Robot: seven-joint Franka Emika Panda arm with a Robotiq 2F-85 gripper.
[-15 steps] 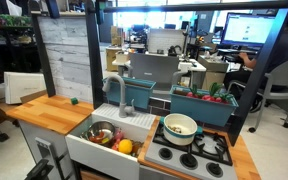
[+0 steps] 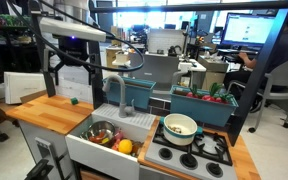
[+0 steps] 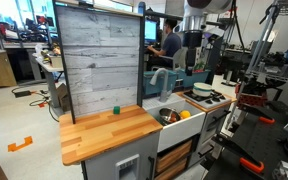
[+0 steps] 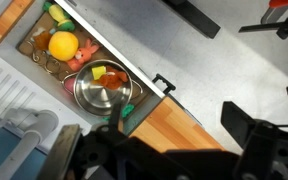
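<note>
My gripper (image 2: 72, 76) hangs open in the air, high above the left part of the counter, nothing between its fingers. It shows small at the upper right in exterior view 2. In the wrist view, its black fingers (image 4: 246, 128) stand wide apart along the bottom edge. A metal pot (image 4: 89, 103) sits in the white sink (image 2: 96, 150), holding a yellow piece and an orange-red piece. Beside the pot lie an orange (image 4: 66, 45) and a pink toy (image 4: 87, 52). The gripper is well clear of them all.
A wooden counter (image 3: 104, 138) carries a small green object (image 2: 74, 101). Behind the sink rises a grey faucet (image 2: 121, 90). A white pot (image 2: 181, 126) stands on the stove (image 2: 216, 148) at right. Dark posts frame the counter.
The arm has come down into exterior view 1 from above. My gripper now hangs lower at the upper left. The pot, orange and counter objects have not visibly moved.
</note>
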